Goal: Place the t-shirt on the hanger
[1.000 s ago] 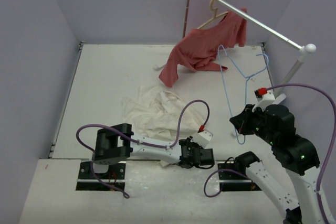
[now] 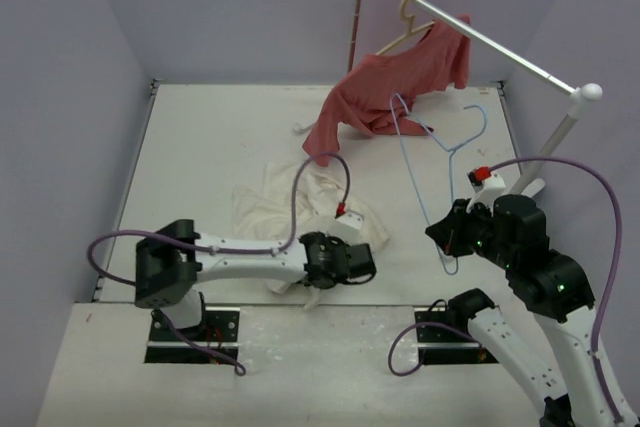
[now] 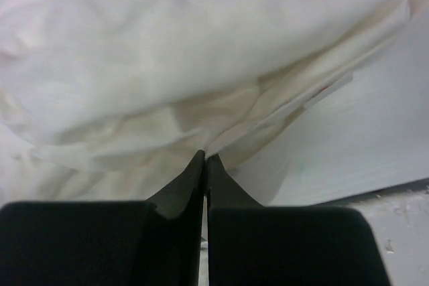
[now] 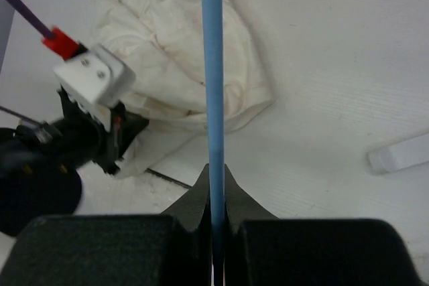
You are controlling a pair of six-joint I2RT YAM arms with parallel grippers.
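The cream-white t-shirt point(image 2: 265, 202) lies crumpled on the table, partly covered by the left arm in the top view. In the left wrist view, a thin fold of the t-shirt point(image 3: 241, 128) runs to the tips of my left gripper, which is shut on it. A light blue hanger point(image 2: 416, 182) stands tilted at the right, hook upward, with my right gripper point(image 2: 440, 242) shut on its wire. Up close, the hanger's blue bar point(image 4: 214, 72) passes between the fingertips of the right gripper.
A white rail point(image 2: 490, 39) crosses the upper right. From it hangs a wooden hanger point(image 2: 405, 37) with a red garment point(image 2: 385, 87) draping down to the table. Bare table point(image 2: 190, 147) shows at the far left.
My left arm has swung left and away from the front edge, over the t-shirt. My right gripper has shifted slightly left, carrying the blue hanger. The red garment stays put.
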